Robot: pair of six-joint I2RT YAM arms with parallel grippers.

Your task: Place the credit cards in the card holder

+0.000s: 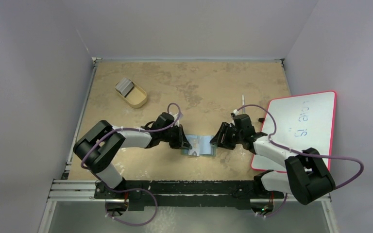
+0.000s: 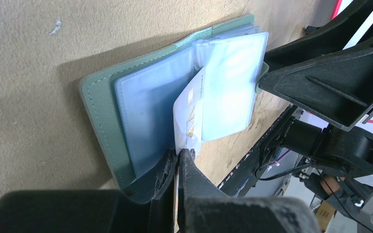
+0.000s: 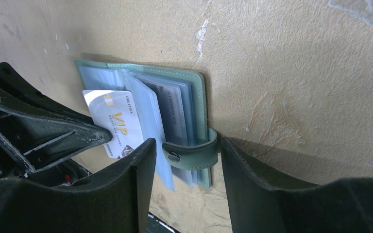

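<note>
The card holder [image 2: 102,116] lies open at the front middle of the table, with pale blue sleeves [image 2: 228,82] inside a green cover. A white VIP card [image 3: 116,116] stands at the sleeves, partly tucked among them. My left gripper is shut at the lower end of this card, its tips on the edge. My right gripper is part open at the holder's green strap [image 3: 192,160], one finger on either side of it.
A beige tray [image 1: 137,99] with a grey block [image 1: 125,86] sits at the back left. A whiteboard [image 1: 296,126] covers the right side. The back middle is clear.
</note>
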